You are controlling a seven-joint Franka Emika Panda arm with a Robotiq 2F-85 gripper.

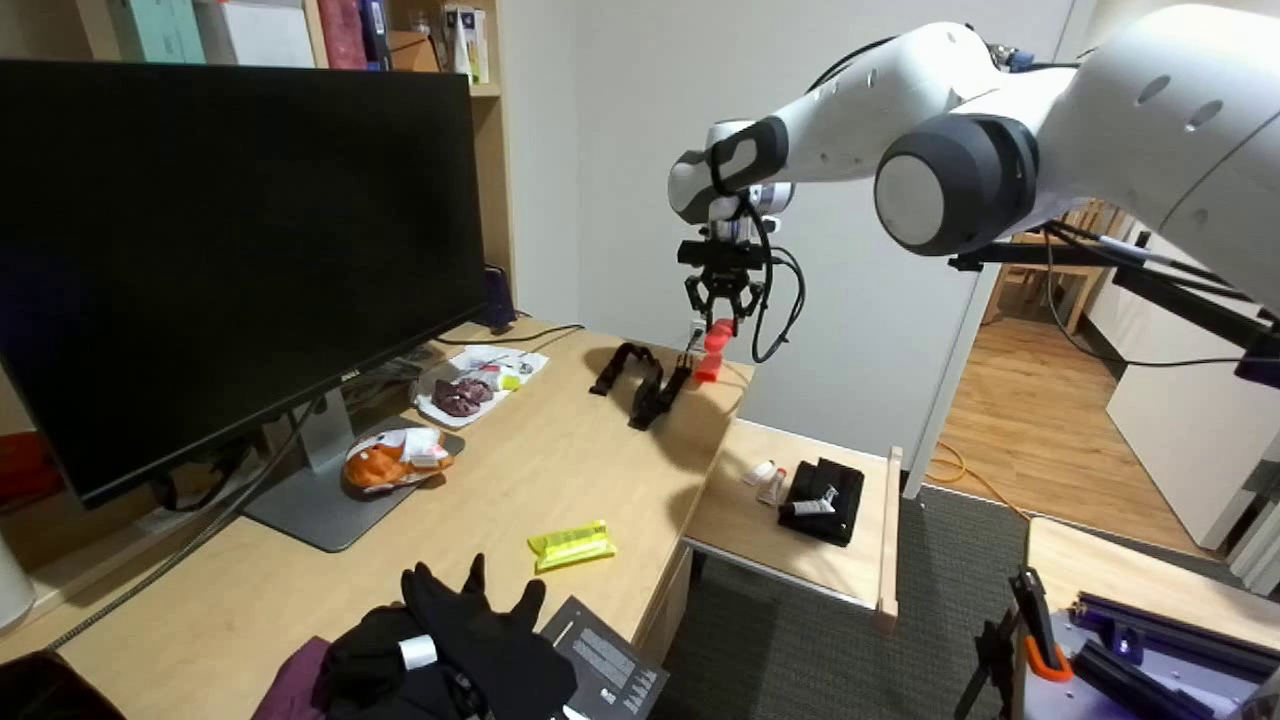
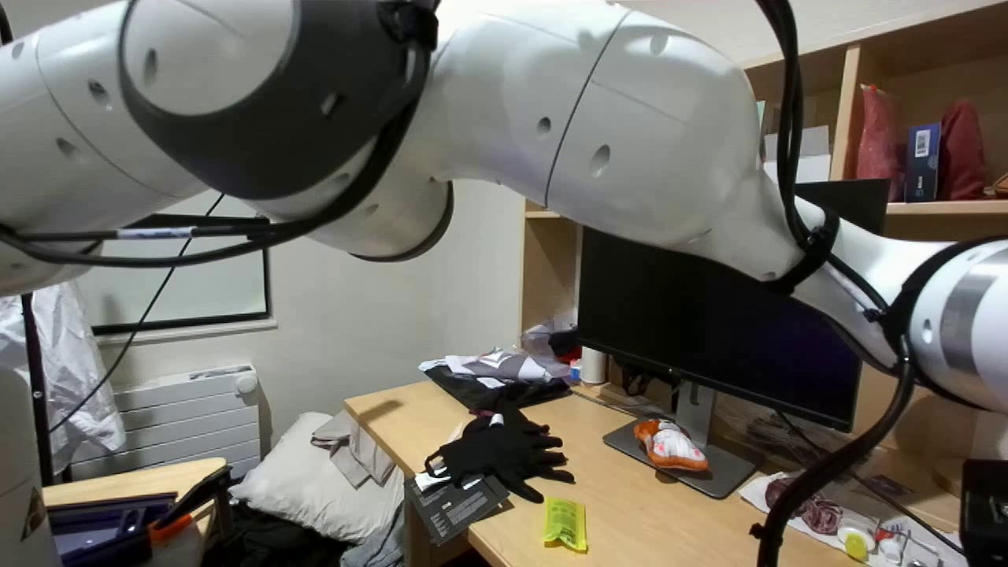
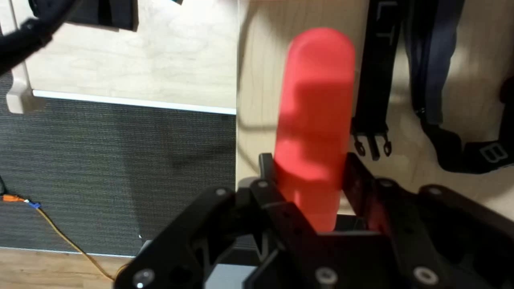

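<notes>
A smooth red object (image 3: 313,110), long with a rounded end, is held between the fingers of my gripper. From exterior view 1 the red object (image 1: 714,349) hangs below the gripper (image 1: 723,322), above the desk's far right corner. Just beside it on the desk lies a black strap (image 1: 654,384); its buckle end shows close to the red object in the wrist view, where the strap (image 3: 378,72) spreads to the right. The second exterior view hides the gripper.
Beside and lower than the desk is a wooden shelf (image 1: 744,534) bearing a black pouch (image 1: 825,504) and small tubes. The desk also carries a yellow packet (image 1: 571,546), black gloves (image 1: 480,636), a monitor (image 1: 240,252) and an orange-and-white bundle (image 1: 396,461). Its middle is clear.
</notes>
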